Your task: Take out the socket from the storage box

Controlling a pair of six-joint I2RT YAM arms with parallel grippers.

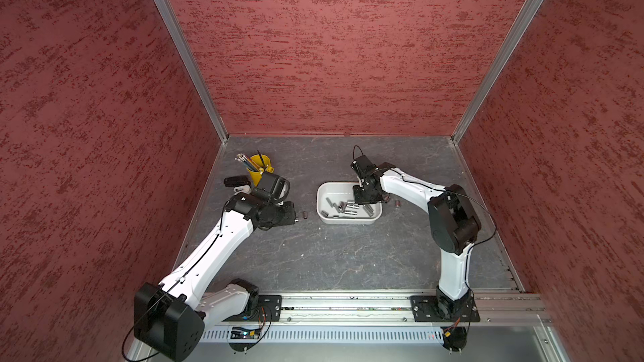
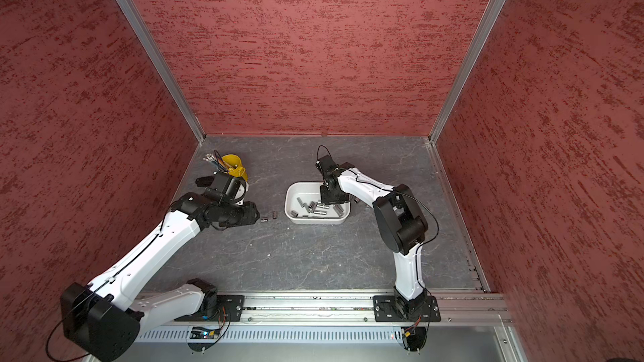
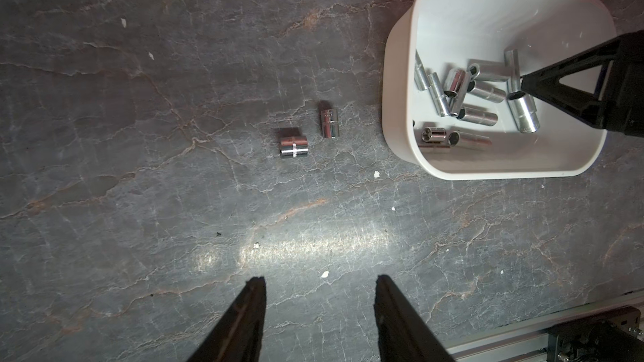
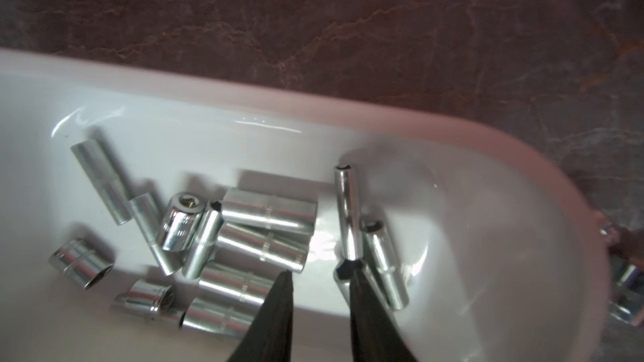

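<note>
The white storage box (image 1: 349, 222) stands mid-table with several metal sockets lying loose inside. My right gripper points down into the box with its fingers part open. Bare box floor shows between its fingertips, and a socket (image 4: 345, 271) lies under the right-hand finger, partly hidden by it. A long thin socket (image 4: 349, 211) rests just beyond. Left of the box, my left gripper is open and empty above the table. Two short sockets, one upright in view (image 3: 330, 124) and one sideways (image 3: 293, 147), lie on the table between it and the box.
More small metal pieces (image 4: 627, 291) lie on the table just right of the box. A yellow cup (image 1: 260, 164) holding pens stands at the back left, with a dark object (image 1: 235, 181) beside it. The table in front of the box is clear.
</note>
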